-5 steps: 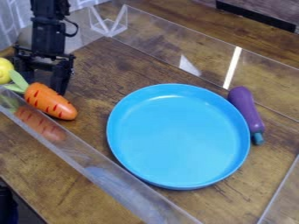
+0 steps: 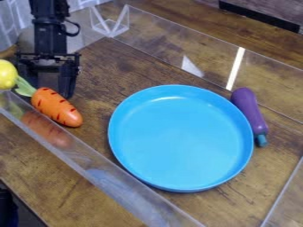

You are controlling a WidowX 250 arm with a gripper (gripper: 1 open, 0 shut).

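Note:
The black gripper [image 2: 48, 71] is low at the upper left, just behind an orange toy carrot [image 2: 55, 106] with green leaves, which lies against the clear wall. A yellow round object [image 2: 6, 73] sits at the left edge beside the leaves. A large blue plate [image 2: 180, 137] fills the middle right, and a purple eggplant [image 2: 246, 113] lies to its right. The fingers are dark against dark wood, so their state is unclear.
Clear plastic walls enclose the wooden work area [image 2: 130, 62] on several sides. Bare wood lies between the gripper and the plate, and behind the plate.
The carrot has shifted very slightly. The gripper has moved only a little, staying at the upper left; plate and eggplant are unchanged.

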